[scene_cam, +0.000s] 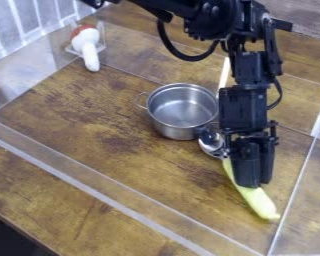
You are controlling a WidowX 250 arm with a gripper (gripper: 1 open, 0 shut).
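The black arm reaches down from the top of the camera view to my gripper [246, 172], which is low over a long pale yellow-green object [256, 202] lying on the wooden surface. Its upper end is hidden behind the gripper. I cannot tell whether the fingers are closed on it. A shiny rounded metal piece [211, 144] shows just left of the gripper, beside a steel pot [182, 108] with side handles.
A white object with a red-orange top [88, 50] stands at the back left. Clear barriers edge the wooden surface [83, 150], whose left and front parts are bare.
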